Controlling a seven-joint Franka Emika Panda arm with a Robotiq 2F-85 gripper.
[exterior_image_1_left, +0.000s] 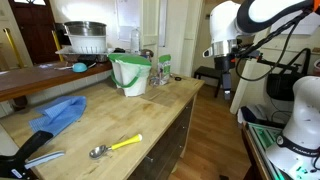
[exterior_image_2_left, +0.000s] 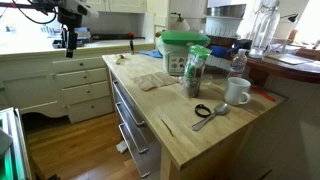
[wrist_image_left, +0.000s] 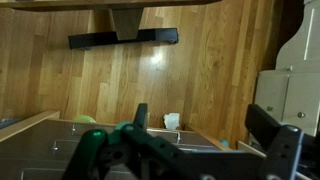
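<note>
My gripper (exterior_image_1_left: 226, 86) hangs pointing down over the floor, off to the right of the wooden counter (exterior_image_1_left: 165, 106). In the second exterior view the gripper (exterior_image_2_left: 70, 52) is at the far left, well away from the counter's objects. Its two dark fingers (wrist_image_left: 140, 116) stand wide apart in the wrist view, open, with floor and part of the counter's drawers showing between them. On the counter lie a yellow-handled spoon (exterior_image_1_left: 115, 146) and a blue cloth (exterior_image_1_left: 60, 113). A white and green tub stands farther back.
Jars (exterior_image_2_left: 194, 72), a white mug (exterior_image_2_left: 237, 91), a water bottle (exterior_image_2_left: 237, 64), a metal spoon (exterior_image_2_left: 211, 116) and a black ring-shaped item (exterior_image_2_left: 202, 109) occupy the counter. Drawers (exterior_image_2_left: 135, 125) line its side. The wooden floor (wrist_image_left: 190, 65) below the gripper is mostly clear.
</note>
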